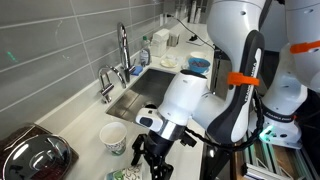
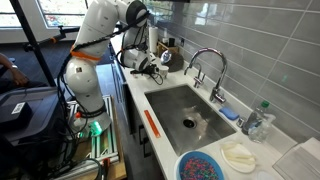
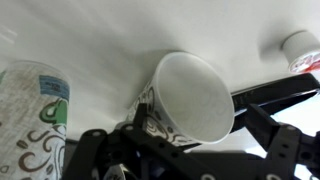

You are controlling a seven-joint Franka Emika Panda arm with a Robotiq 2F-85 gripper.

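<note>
A white cup (image 3: 195, 95) with a patterned outer side fills the middle of the wrist view, its open mouth toward the camera. My gripper is open, its dark fingers on either side of the cup's near part in that view; contact with it cannot be made out. At the left of the wrist view lies a second patterned cup (image 3: 30, 120) with a green band. In exterior view 1, a white cup (image 1: 115, 137) stands on the counter just left of my gripper (image 1: 148, 150), and a green-marked patterned cup (image 1: 127, 173) shows at the bottom edge.
A small white container (image 3: 300, 48) appears at the wrist view's upper right. The sink (image 2: 190, 118) with its tall faucet (image 2: 218, 70) lies along the counter. A dark round rack or pan (image 1: 38, 158) is at the left. Beyond the sink stand bottles (image 2: 258, 120) and a blue bowl (image 2: 198, 166).
</note>
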